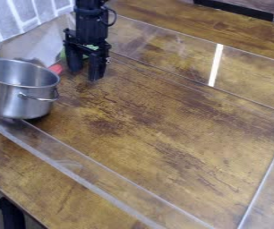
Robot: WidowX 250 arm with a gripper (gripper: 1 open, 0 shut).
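The black robot gripper (87, 59) is low over the table at the upper left, behind a steel pot (18, 89). Partly hidden by the gripper is a green item (93, 46), with a small red piece (55, 69) at its lower left. Whether the gripper's fingers are open, shut or holding the green item is too dark and small to tell.
The wooden table (164, 125) is bare across the middle and right. Clear strips or panel edges run along its sides. A pale panel (20, 27) stands at the upper left behind the pot.
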